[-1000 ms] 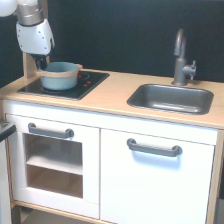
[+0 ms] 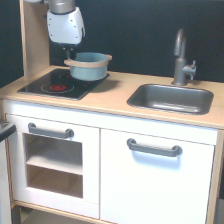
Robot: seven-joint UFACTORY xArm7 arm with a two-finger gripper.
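A blue-grey pot (image 2: pixel 91 68) with tan handles is at the back right of the black stove top (image 2: pixel 48 88). Its underside overlaps the stove's rear right edge in the view; I cannot tell whether it hangs just above the surface or touches it. From above, my gripper (image 2: pixel 70 53) reaches down to the pot's left handle and appears shut on it, though the fingers are dark and small against the dark wall. A red burner ring (image 2: pixel 58 87) shows in front of the pot, to its left.
Right of the stove, a metal sink (image 2: pixel 171 98) is set into the wooden counter (image 2: pixel 115 95), with a tall grey faucet (image 2: pixel 180 60) behind it. Bare counter lies between stove and sink. Below are white cabinet doors with grey handles (image 2: pixel 154 148). A wooden post (image 2: pixel 36 40) rises at the left.
My gripper and the pot have moved together to the right and a little up in the view. The red burner ring, hidden behind the pot before, is now uncovered.
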